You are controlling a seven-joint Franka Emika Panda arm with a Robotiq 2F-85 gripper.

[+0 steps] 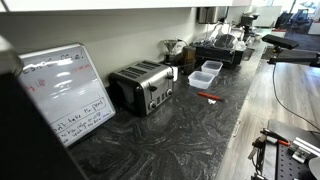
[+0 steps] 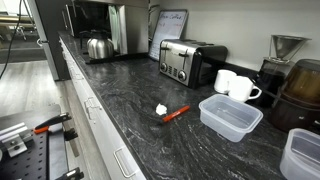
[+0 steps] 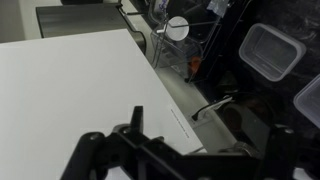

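My gripper shows as dark fingers along the bottom of the wrist view, spread apart with nothing seen between them. A red pen-like object (image 2: 176, 114) lies on the dark counter, and a small white crumpled thing (image 2: 161, 109) is close by its left end. To their right stands a clear, empty-looking plastic container (image 2: 230, 117). A second clear container (image 2: 304, 155) is partly cut off at the right edge. In the wrist view one container (image 3: 271, 52) appears at upper right, well away from my fingers.
A silver and black toaster (image 1: 143, 87) stands against the wall beside a whiteboard (image 1: 67, 91). White mugs (image 2: 235, 85) and a coffee grinder (image 2: 280, 60) line the back. The counter's front (image 1: 150, 150) is clear. A large white surface (image 3: 80, 100) fills the wrist view's left.
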